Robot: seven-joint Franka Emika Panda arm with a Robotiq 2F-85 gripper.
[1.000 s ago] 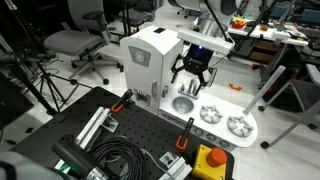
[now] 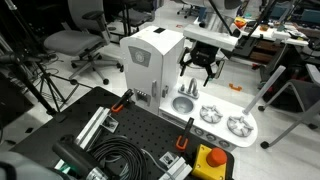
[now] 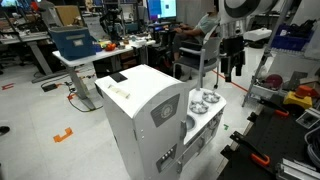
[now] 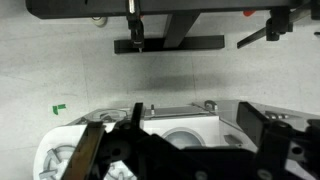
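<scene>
A white toy kitchen stands on the floor beside the dark robot table. Its tall cabinet (image 2: 150, 62) is at the left end, then comes a round sink (image 2: 182, 105) with a grey faucet, and two burners (image 2: 239, 126) lie to the right. My gripper (image 2: 196, 75) hangs above the sink and counter, its fingers wide apart and empty. Exterior view 2 shows the gripper (image 3: 232, 77) high over the counter's far side. From the wrist, the open gripper appears above the sink (image 4: 182, 137), with nothing between its fingers.
A yellow box with a red button (image 2: 216, 157) sits on the table (image 2: 150, 128) near a coiled black cable (image 2: 119, 157). Office chairs (image 2: 83, 42) stand behind the cabinet. Bare floor (image 3: 85, 140) lies on the cabinet's left in exterior view 2.
My gripper has shifted a little to the right and slightly up in exterior view 1, staying open. The toy kitchen and the table's objects have kept their places.
</scene>
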